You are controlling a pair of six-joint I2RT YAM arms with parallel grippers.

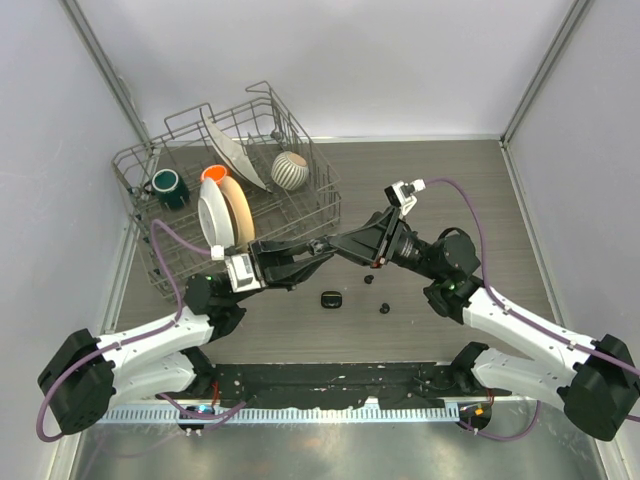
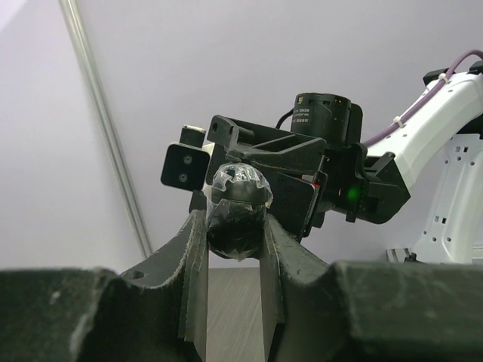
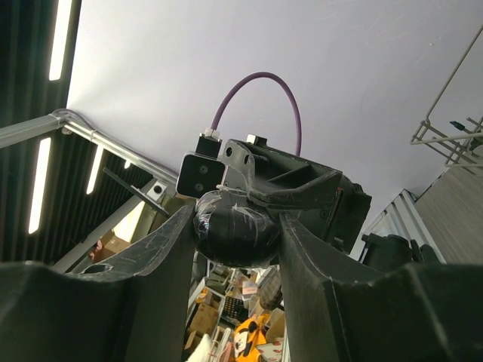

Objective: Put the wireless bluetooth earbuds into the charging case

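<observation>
Both grippers meet in mid-air in the top view, around a small dark glossy object point(image 1: 320, 247) with a clear film on it. My left gripper is shut on this object, seen between its fingertips. My right gripper has its fingertips at either side of the same object; whether they grip it I cannot tell. A black rounded case point(image 1: 331, 299) lies on the table below, and two small dark pieces, probably earbuds point(image 1: 385, 308), lie to its right, one higher than the other.
A wire dish rack point(image 1: 135, 160) with plates, cups and bowls fills the back left. The wooden table point(image 1: 430, 160) is clear at the back right and around the small pieces. White walls border the area.
</observation>
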